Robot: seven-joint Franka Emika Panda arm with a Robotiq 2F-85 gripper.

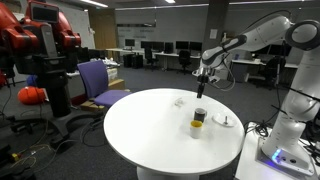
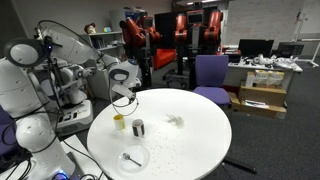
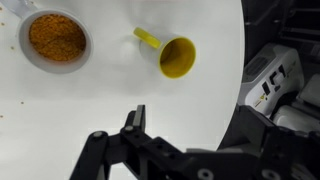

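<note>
My gripper (image 1: 199, 95) hangs above the far right part of the round white table, clear of the cups. In the wrist view its fingers stand apart with nothing between them. A yellow mug (image 3: 178, 57) stands upright, with its handle toward the upper left. Beside it is a round cup (image 3: 58, 42) with orange-brown grains inside. In exterior view 2 the yellow mug (image 2: 119, 122) stands to the left of a black-and-white cup (image 2: 138, 128).
A white plate (image 2: 143, 160) with a spoon (image 2: 131, 158) lies near the robot's side. Something pale and crumpled (image 2: 174, 120) lies farther across the table. A few orange crumbs dot the tabletop in the wrist view. Much of the table (image 1: 150, 140) is bare.
</note>
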